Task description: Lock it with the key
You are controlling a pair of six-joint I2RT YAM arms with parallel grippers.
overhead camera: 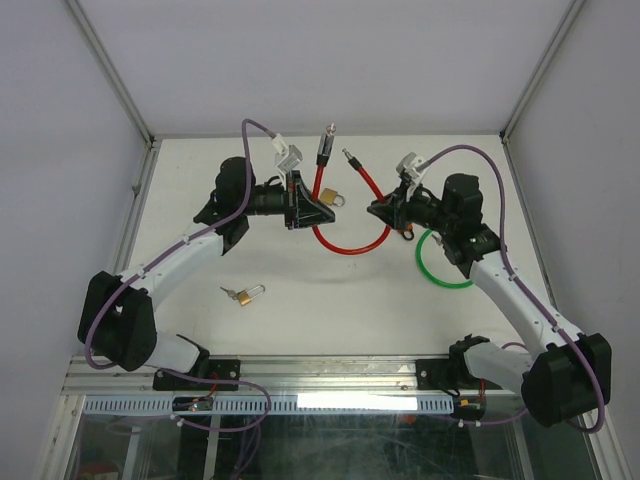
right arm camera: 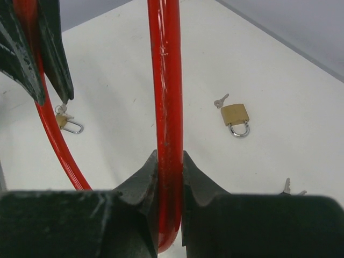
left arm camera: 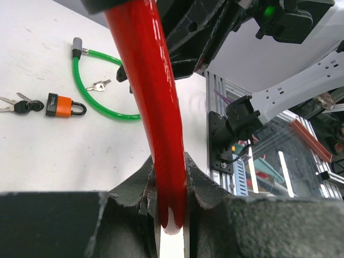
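Note:
A red cable lock [overhead camera: 350, 249] hangs in a U between my grippers. My left gripper [overhead camera: 308, 205] is shut on one arm of it, below the metal lock head [overhead camera: 325, 145] that points up. My right gripper [overhead camera: 388, 208] is shut on the other arm, whose metal pin [overhead camera: 348, 157] tilts toward the lock head, apart from it. In the left wrist view the red tube [left arm camera: 164, 134] runs up between the fingers; in the right wrist view likewise [right arm camera: 167, 97].
On the white table lie a brass padlock [right arm camera: 235, 114] with a key, another padlock [overhead camera: 250, 295] with keys at front left, an orange padlock [left arm camera: 63, 106], keys [left arm camera: 22, 106] and a green cable lock [overhead camera: 440, 280] on the right. The front middle is clear.

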